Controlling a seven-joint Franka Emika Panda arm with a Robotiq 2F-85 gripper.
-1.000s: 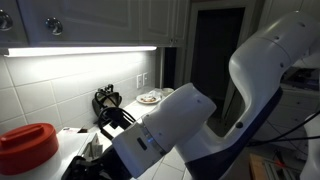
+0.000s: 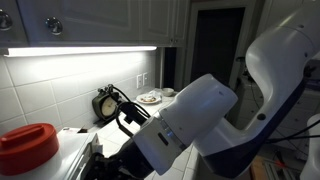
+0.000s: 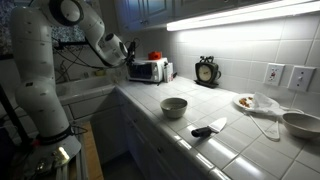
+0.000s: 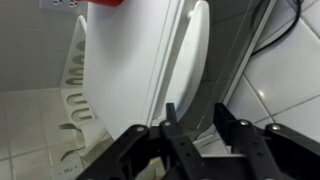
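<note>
My gripper is at the bottom of the wrist view, its dark fingers beside a white microwave. A curved white strip, seemingly the handle, runs along the microwave's side just above the fingers. Whether anything is pinched between them cannot be made out. In the second exterior view the gripper is small, at the upper left of the microwave. A red lidded pot rests on top of the microwave. The arm hides much of the first exterior view's lower part.
A grey bowl, a knife and a plate with food lie along the counter. A black clock stands against the tiled wall. Another bowl is near the right edge.
Over the last second the arm has shifted farther right in the first exterior view. The red pot looks unmoved.
</note>
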